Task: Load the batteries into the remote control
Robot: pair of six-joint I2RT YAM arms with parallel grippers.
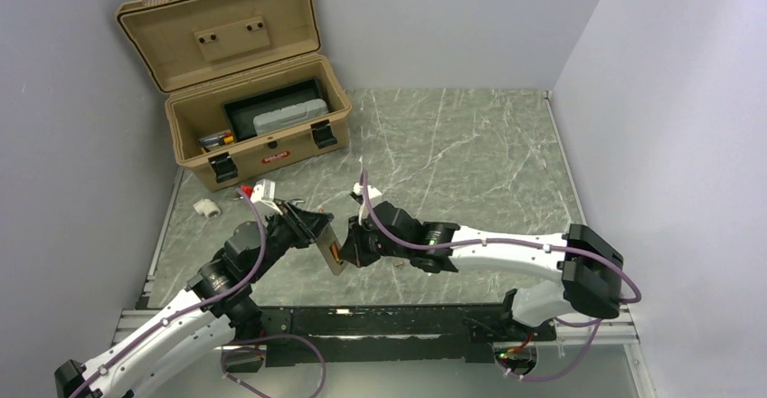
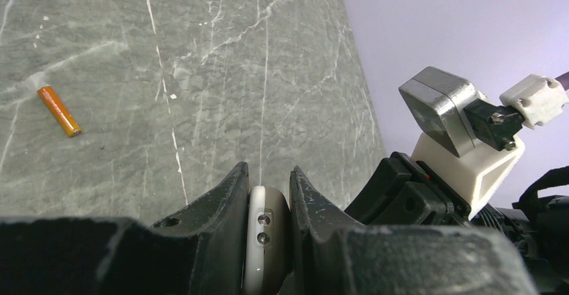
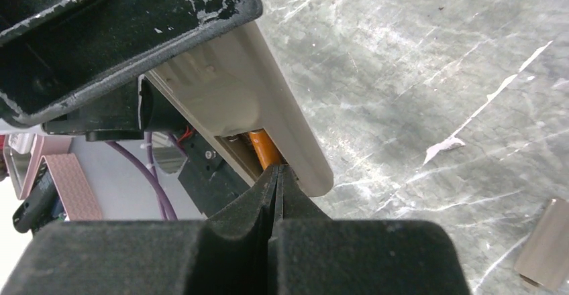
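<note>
My left gripper is shut on the grey remote control (image 3: 302, 141), held tilted in the air; in the top view it (image 1: 327, 246) angles down from that gripper. Its battery bay faces my right gripper, with an orange battery (image 3: 264, 146) inside. The shut tips of my right gripper are at the battery's lower end, nothing seen between them. A loose orange battery (image 2: 59, 110) lies on the marble table (image 1: 461, 145). A flat grey piece (image 3: 542, 241), likely the cover, lies on the table in the right wrist view.
An open tan toolbox (image 1: 258, 145) stands at the back left, with a white object (image 1: 206, 208) and a partly hidden wrench (image 1: 245, 191) in front of it. The back right of the table is clear.
</note>
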